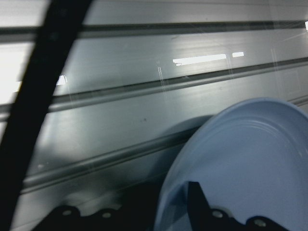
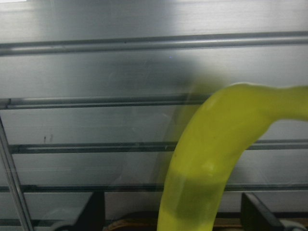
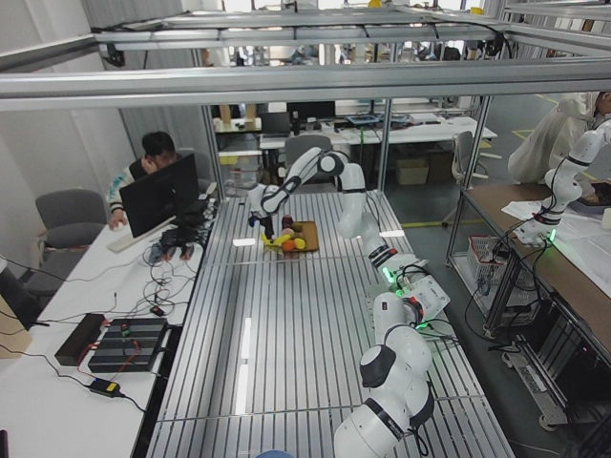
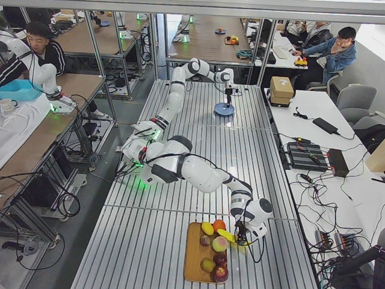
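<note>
A blue plate (image 4: 224, 109) (image 1: 250, 159) lies on the slatted metal table (image 4: 156, 241) at the far end in the camera right view. My left gripper (image 4: 228, 98) is over it, the rim between its fingertips in the left wrist view; whether they grip it I cannot tell. A wooden tray (image 4: 195, 271) of fruit, with apples, a peach, a pear, an orange, a lemon and a banana, is at the other end. My right gripper (image 4: 240, 235) is low over a yellow banana (image 2: 202, 159), which rises between its open fingers in the right wrist view.
The table's middle is clear below the arms. Side desks with cables, a monitor (image 3: 158, 196) and black boxes (image 3: 129, 343) flank it, along with a neighbouring bench (image 4: 12, 156) and seated people beyond the frame rails.
</note>
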